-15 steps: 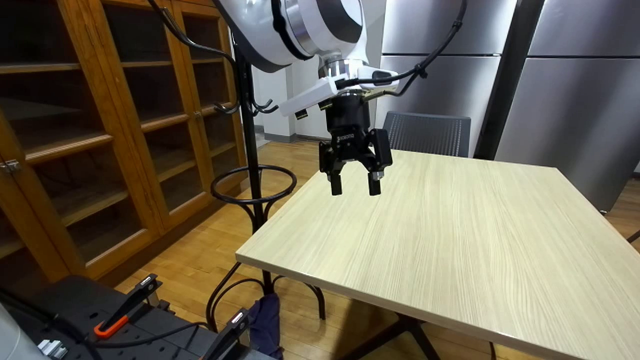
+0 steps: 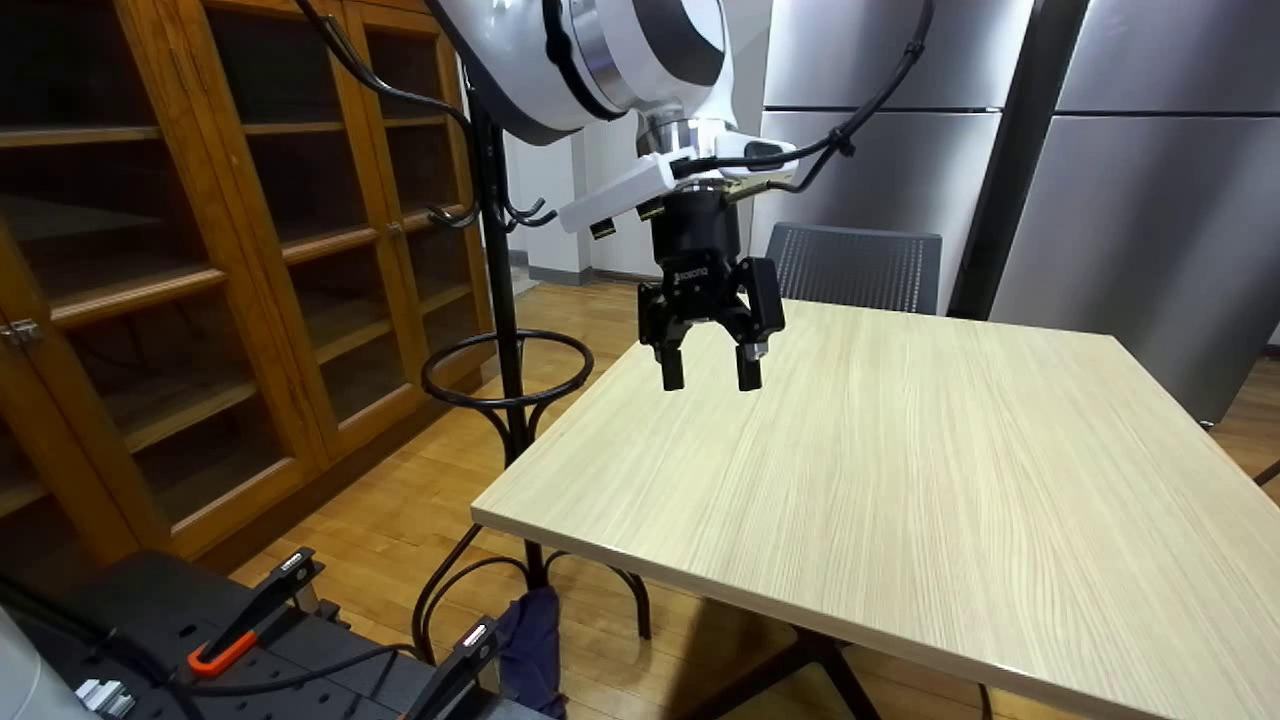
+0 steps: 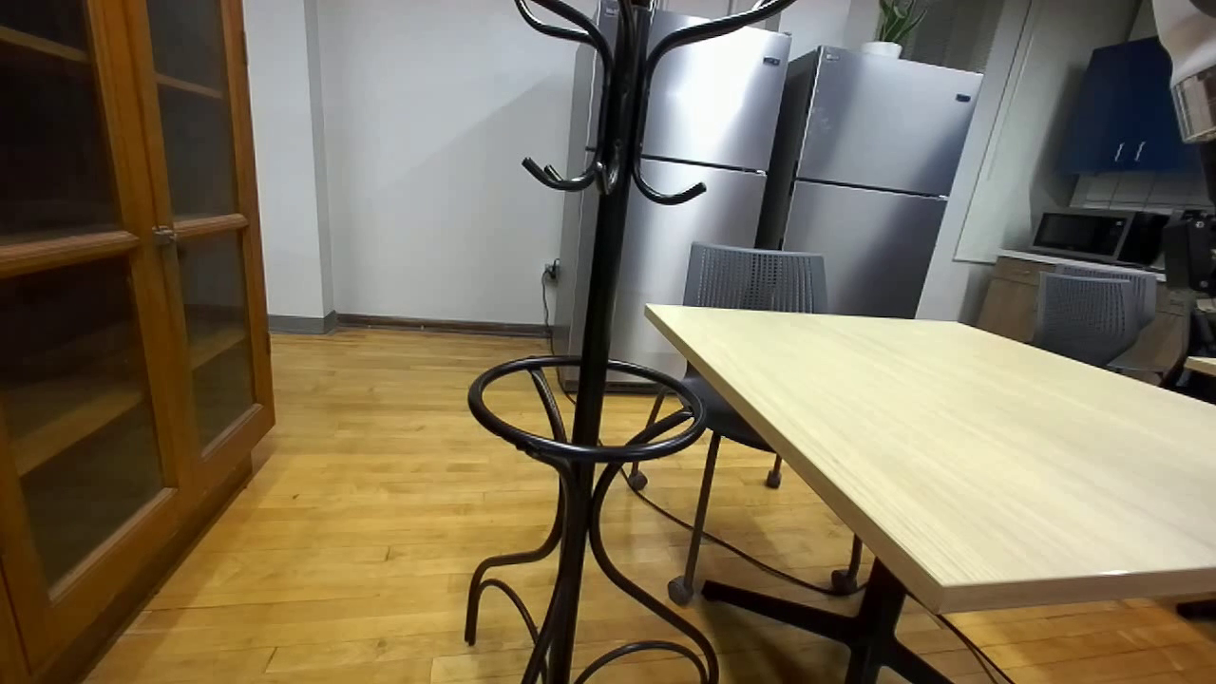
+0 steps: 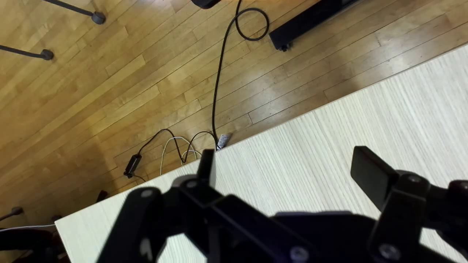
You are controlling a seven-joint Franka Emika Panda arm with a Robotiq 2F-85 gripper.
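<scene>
My gripper [image 2: 711, 374] hangs above the left part of the bare wooden table, its two fingers pointing down. It is open, and nothing is between the fingers. From the wrist, the black fingertips [image 4: 372, 175] stand wide apart over the pale tabletop [image 4: 280, 175] and near one of its edges. In exterior view 2 the same table [image 3: 1026, 445] stands at the right with an empty top. Only a piece of the arm [image 3: 1191, 91] shows there, at the right border, and the fingertips are out of sight.
A black coat stand [image 3: 598, 296] rises left of the table, with a dark cloth [image 2: 529, 648] low beside it. A grey chair [image 2: 854, 266] is behind the table. Cables [image 4: 219, 74] lie on the floor past the table edge. The tabletop is clear.
</scene>
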